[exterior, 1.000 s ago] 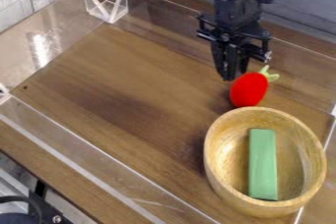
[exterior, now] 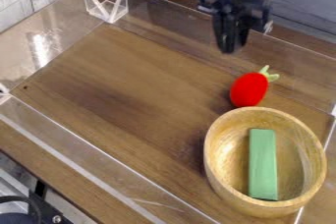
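Observation:
The black gripper [exterior: 231, 35] is blurred at the top right of the camera view, above and apart from a red strawberry-like object [exterior: 250, 89] with a green top, which lies on the wooden surface. Its fingers are too blurred to tell how they stand. A round wooden bowl [exterior: 222, 148] at the bottom right holds a green block [exterior: 262, 169].
The wooden tray floor [exterior: 118, 81] is bare on the left and middle. Clear walls edge it, with white brackets at the left and top left. A black cable lies at the bottom left, outside the tray.
The gripper has moved upward, away from the red object, and is now blurred. The red object and bowl look unmoved.

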